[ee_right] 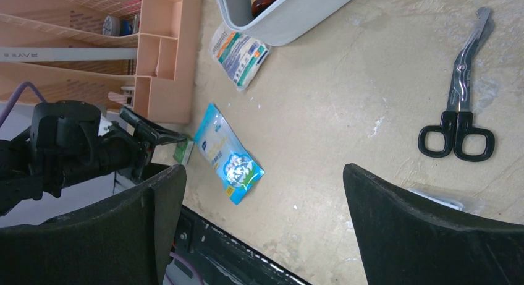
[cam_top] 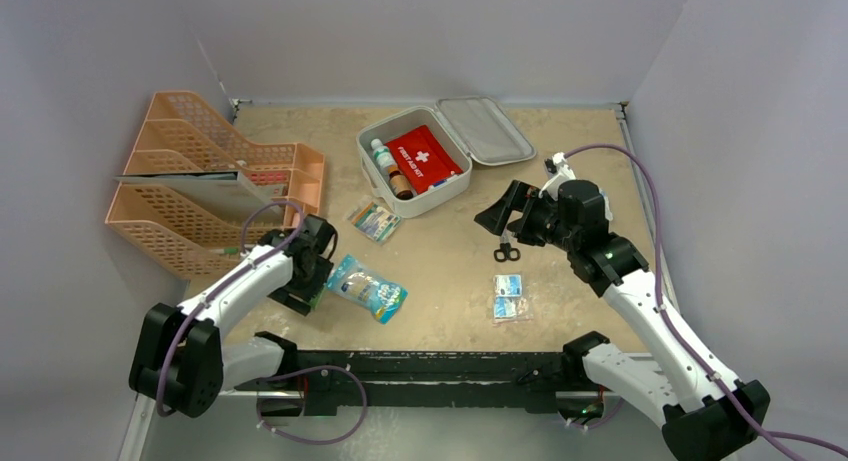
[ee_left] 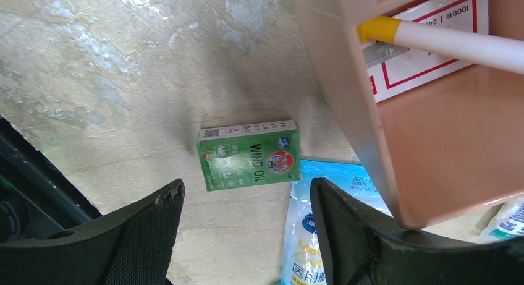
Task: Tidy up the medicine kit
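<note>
A green wind oil box (ee_left: 249, 154) lies flat on the table in the left wrist view, just beyond the fingertips of my left gripper. Those fingers stand apart with nothing between them. In the top view that gripper hides most of the box, close to the organizer's front corner. My right gripper is open and empty above the middle right of the table. The grey medicine case (cam_top: 424, 201) stands open at the back, holding a red first aid pouch (cam_top: 425, 157), a brown bottle (cam_top: 400, 185) and a white-capped bottle (cam_top: 381, 152).
A peach organizer (cam_top: 310, 177) fills the left side, its wall close to my left gripper. Blue pouch (cam_top: 367, 288), bandage packet (cam_top: 374, 222), black-handled scissors (ee_right: 458, 106) and a clear packet (cam_top: 508, 297) lie on the table. Its centre is bare.
</note>
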